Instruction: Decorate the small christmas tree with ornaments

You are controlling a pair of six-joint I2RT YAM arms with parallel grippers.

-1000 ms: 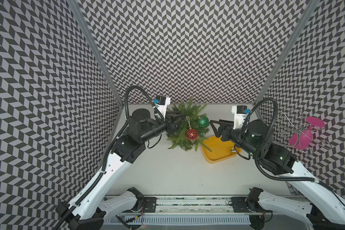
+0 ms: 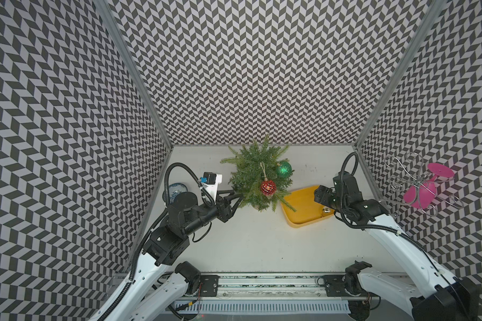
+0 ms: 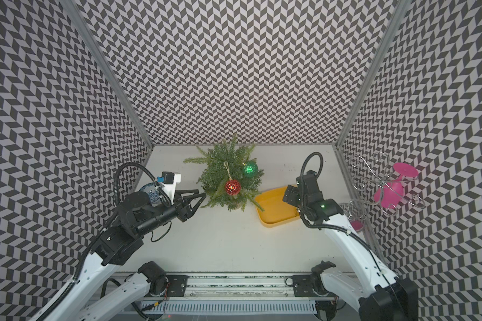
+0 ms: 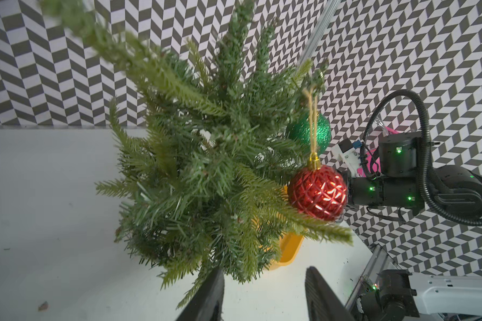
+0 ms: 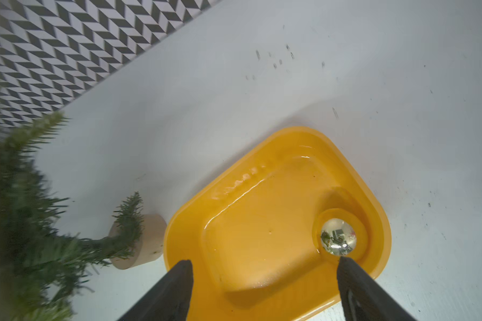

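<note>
The small tree (image 2: 251, 174) stands at the back middle of the table. A red ball (image 4: 318, 192) hangs by its gold loop on the front of it, and a green ball (image 2: 284, 169) sits on its right side. My left gripper is left of the tree with its fingers apart and nothing between them. Over the orange tray (image 5: 262, 214) my right gripper is open, pointing down and empty. In the tray's corner lies a shiny gold-silver ball (image 5: 338, 236), forward of the right fingers.
A wire stand with pink discs (image 2: 420, 195) is at the far right. A blue patterned round object (image 2: 175, 191) sits behind the left arm. The front middle of the table (image 2: 257, 240) is clear.
My left gripper has drawn back from the tree, leftward and toward the front. The right gripper has moved back from beside the tree and turned down over the tray. Both balls stayed on the tree.
</note>
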